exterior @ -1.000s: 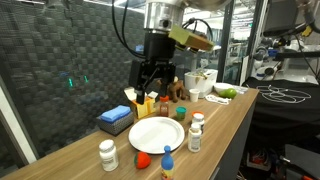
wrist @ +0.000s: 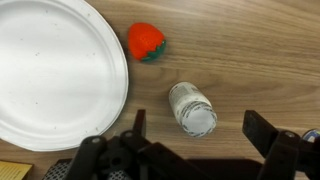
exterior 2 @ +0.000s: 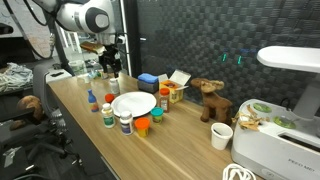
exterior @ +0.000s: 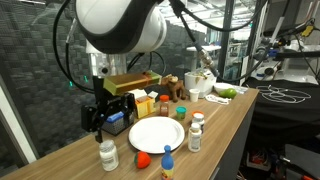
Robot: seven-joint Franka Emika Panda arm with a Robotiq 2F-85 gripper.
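A white-lidded bottle stands on the wooden table, between and below the fingers of my gripper in the wrist view. The gripper is open, its fingers apart on either side of the bottle and nothing held. In exterior view 1 the same bottle is at the left of the table, with the gripper just above it. Beside it lie a red strawberry-like item and a white plate.
A blue bottle and a white bottle stand near the front edge. Behind the plate are a blue box, an orange-and-white box, a toy moose and several small jars. Bare table lies left of the lidded bottle.
The arm has moved leftwards in exterior view 1, from over the plate to above the lidded bottle, and has come lower. The table items have stayed in place.
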